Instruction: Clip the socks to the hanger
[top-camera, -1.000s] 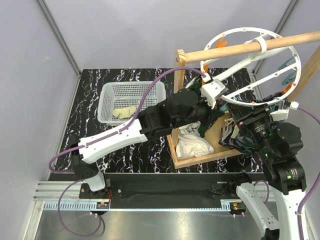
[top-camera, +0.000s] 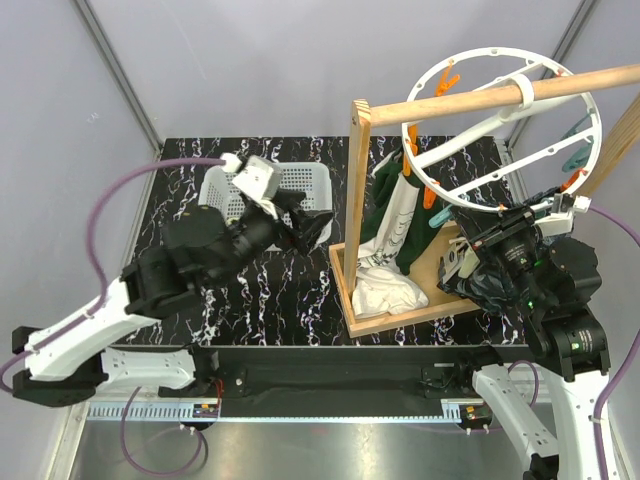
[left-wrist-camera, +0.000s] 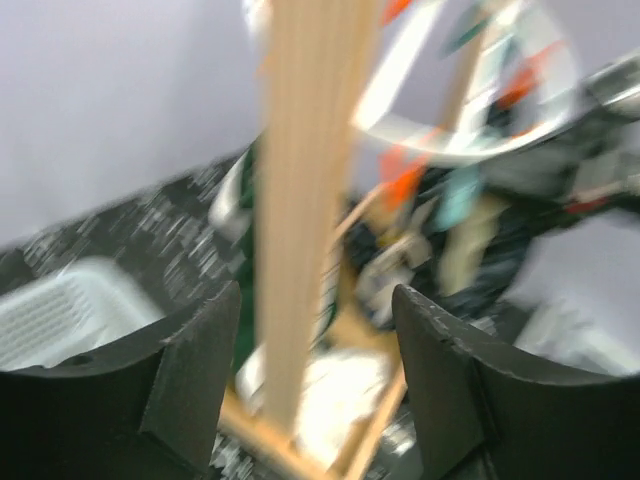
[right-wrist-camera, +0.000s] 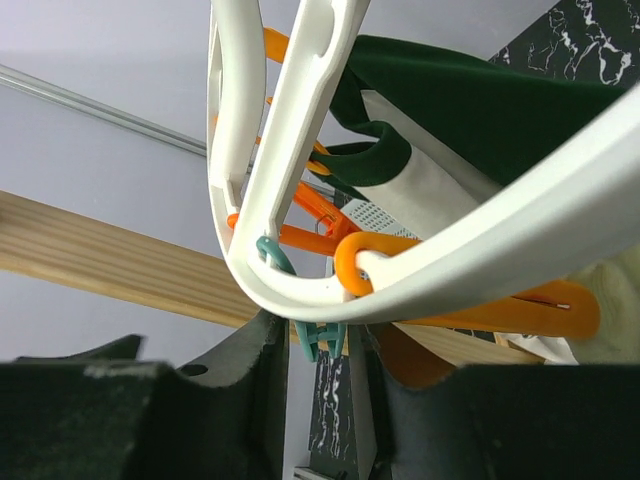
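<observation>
A white round hanger (top-camera: 540, 151) with orange and teal clips hangs from a wooden bar (top-camera: 450, 103). Dark green and white socks (top-camera: 395, 225) hang beneath it. My left gripper (top-camera: 305, 225) is open, left of the wooden post (top-camera: 354, 190); its wrist view is blurred, with the post between its fingers in the distance. My right gripper (top-camera: 490, 225) is at the hanger's front rim. In the right wrist view its fingers sit at a teal clip (right-wrist-camera: 311, 335) under the rim; whether they are shut on it I cannot tell.
A white perforated basket (top-camera: 230, 185) stands at the back left of the marble top. A wooden tray (top-camera: 440, 315) under the hanger holds white cloth and dark bundles. The left front of the top is clear.
My left arm has pulled back leftward, away from the hanger and socks, to left of the post. The right arm has barely moved.
</observation>
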